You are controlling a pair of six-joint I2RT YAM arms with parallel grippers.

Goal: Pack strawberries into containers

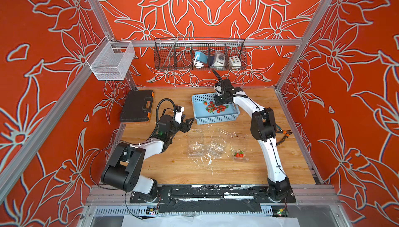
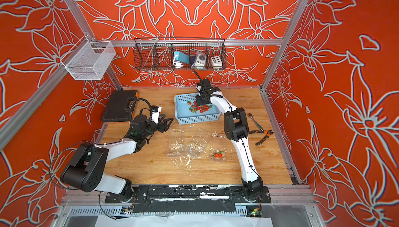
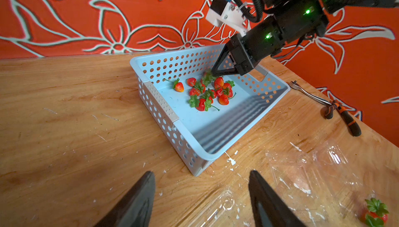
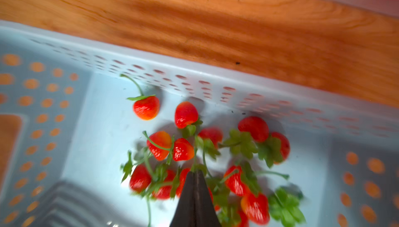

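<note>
Several red strawberries (image 4: 146, 107) with green leaves lie loose on the floor of the pale blue perforated basket (image 3: 164, 121). Over them, in the right wrist view, my right gripper is shut, its fingertips together and no fruit seen between them. My left gripper stands open and empty over the wood, in front of the basket's near corner. Clear plastic containers (image 1: 196, 148) lie on the table before the basket; the rightmost container (image 1: 240, 158) has strawberries (image 1: 238, 154) in it.
Pliers with orange grips (image 2: 262, 133) and a screwdriver-like tool (image 2: 255, 121) lie right of the basket. A black case (image 1: 136, 105) sits at the back left. Wire shelf (image 1: 199, 54) hangs on the back wall. The front left table is bare.
</note>
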